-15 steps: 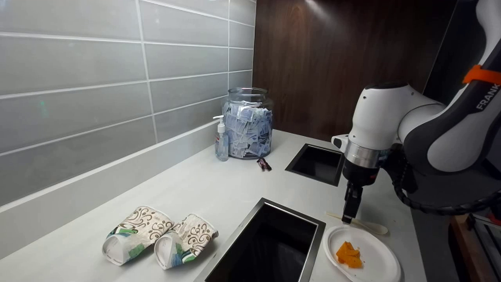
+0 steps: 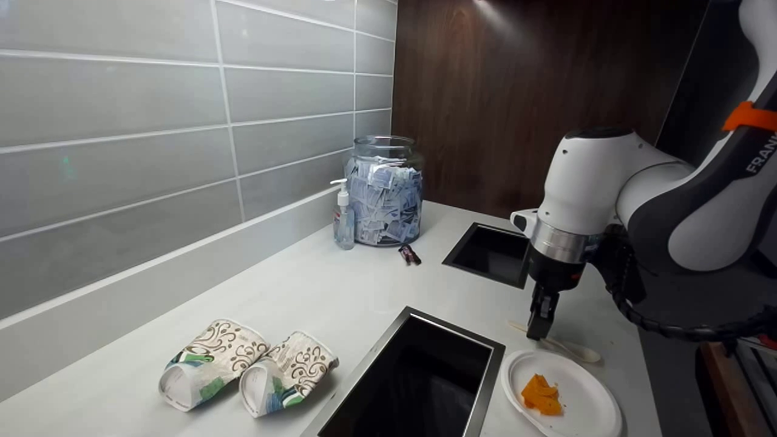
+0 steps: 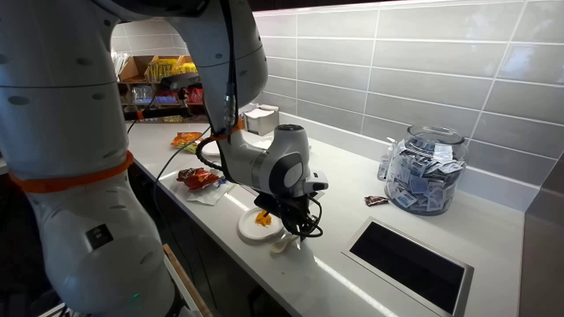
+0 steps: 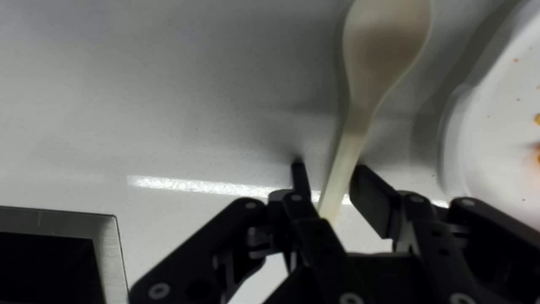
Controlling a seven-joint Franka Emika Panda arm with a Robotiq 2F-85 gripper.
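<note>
A pale spoon [image 4: 352, 126] lies on the counter beside a white plate [image 4: 498, 137], its bowl farthest from my gripper in the wrist view. My gripper stands part open over the spoon's handle, one finger on each side of it. A narrow gap shows between the handle and each of the fingers [image 4: 373, 200]. The handle's end is hidden below the fingers. In exterior view 1 the gripper [image 2: 537, 337] points down at the counter, just behind the plate. Orange crumpled pieces [image 2: 541, 396] sit on the plate.
Dark recessed openings [image 2: 419, 379] lie left of the plate and farther back [image 2: 489, 254]. Two patterned cups [image 2: 215, 363] lie on their sides at the front left. A glass jar [image 2: 386, 193] of packets and a pump bottle [image 2: 343, 222] stand by the wall.
The gripper has shifted slightly, its fingertips still at the spoon's handle. The plate stays where it was.
</note>
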